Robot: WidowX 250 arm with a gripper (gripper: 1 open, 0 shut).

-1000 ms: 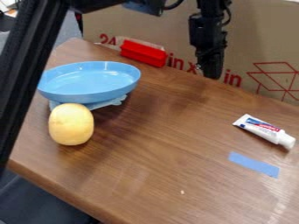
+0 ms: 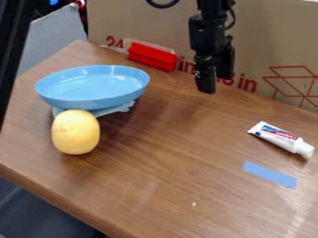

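My black gripper (image 2: pixel 209 74) hangs over the back of the wooden table, in front of the cardboard wall, open with nothing seen between its fingers. To its left a red box-like object (image 2: pixel 152 58) lies along the back edge. A light blue shallow bowl (image 2: pixel 93 84) rests at the left on a pale support, with a yellow potato-like object (image 2: pixel 76 133) in front of it. A white toothpaste tube (image 2: pixel 280 138) lies at the right.
The middle and front of the wooden table (image 2: pixel 168 177) are clear, apart from a strip of blue tape (image 2: pixel 270 175) at the right. A cardboard barrier (image 2: pixel 273 56) stands along the back.
My gripper shifted slightly left and down. The objects on the table have stayed where they were.
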